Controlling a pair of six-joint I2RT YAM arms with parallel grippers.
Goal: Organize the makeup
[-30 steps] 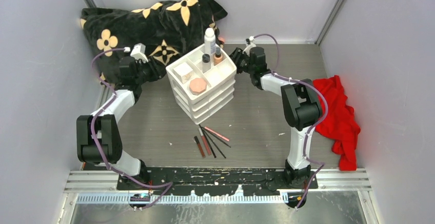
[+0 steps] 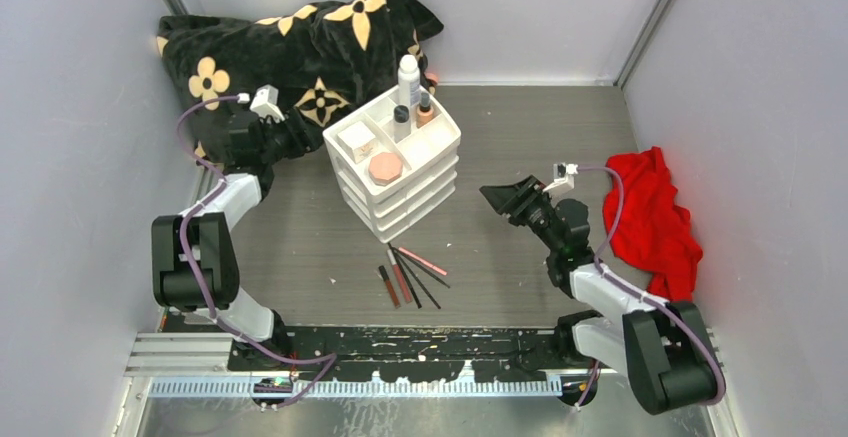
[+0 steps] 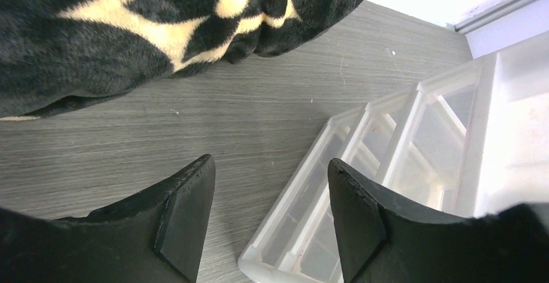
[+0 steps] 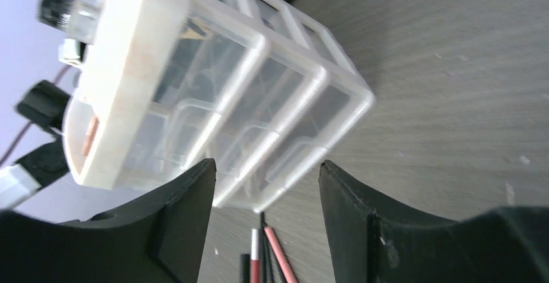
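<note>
The white makeup organizer stands tilted to the table's edges, near its middle. In its top compartments are a white bottle, a clear bottle with a dark cap, an orange bottle, a white box and a pink octagonal compact. Several pencils and tubes lie on the table in front of the organizer. Left of the organizer, my left gripper is open and empty. Well to its right, my right gripper is open with nothing held, the organizer's clear drawers beyond its fingers.
A dark patterned blanket is heaped behind and left of the organizer, near my left gripper. At the right wall lies a red cloth. Bare tabletop extends between the organizer and that cloth.
My right arm has drawn back from the organizer's right rear corner, moving right and toward the front. The left arm has barely shifted, and the makeup and organizer are where they were.
</note>
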